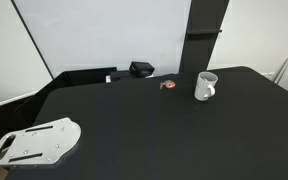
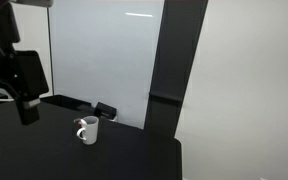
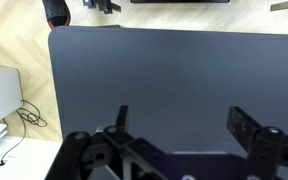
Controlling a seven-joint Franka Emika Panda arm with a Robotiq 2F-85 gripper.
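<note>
A white mug [image 1: 205,86] stands upright toward the far right of the black table, its handle to the right in exterior view 1. Just left of it lies a small orange and grey item [image 1: 168,85], too small to make out. In exterior view 2 the same mug [image 2: 88,130] shows with its handle to the left. The wrist view has my gripper open, its two dark fingers wide apart over bare tabletop. Neither the mug nor the small item appears in that view.
The black table [image 1: 144,130] is mostly clear. A white slotted plate [image 1: 34,143] is at the near left, and a small black box [image 1: 141,69] sits at the back edge. Beyond the table's edge in the wrist view is a white box [image 3: 0,92] with a cable.
</note>
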